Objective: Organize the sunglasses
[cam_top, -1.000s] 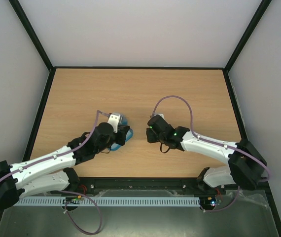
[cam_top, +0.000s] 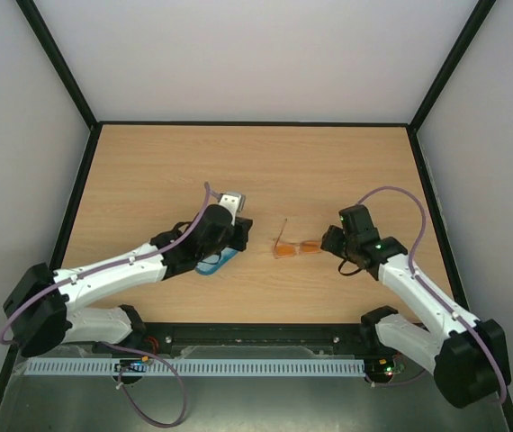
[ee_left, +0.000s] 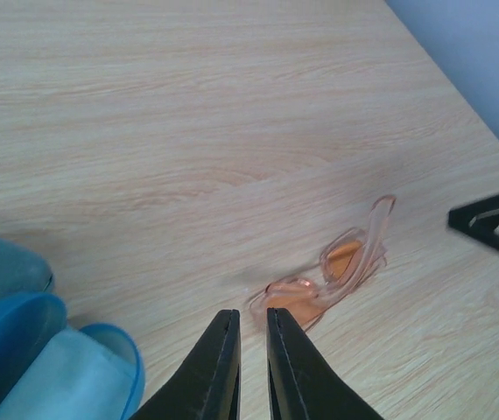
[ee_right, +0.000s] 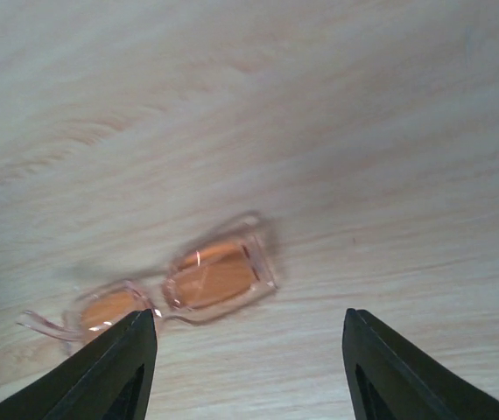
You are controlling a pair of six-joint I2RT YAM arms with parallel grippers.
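Clear-framed sunglasses with orange lenses [cam_top: 299, 247] lie on the table between my two grippers, one temple sticking out. The blue case [cam_top: 217, 262] lies mostly hidden below my left arm; its open halves [ee_left: 74, 376] show at lower left in the left wrist view. My left gripper has its fingers close together, a narrow gap between them, nothing seen in it; the glasses lie beyond its tips. My right gripper stands open at the right end of the glasses [ee_right: 213, 282], with nothing between its fingers.
The wooden table [cam_top: 238, 162] is clear behind both arms and in front of the glasses. Pale walls stand at the back and both sides.
My right gripper has drawn back to the right, uncovering the sunglasses. The left gripper has moved a little to the right and backward, past the case.
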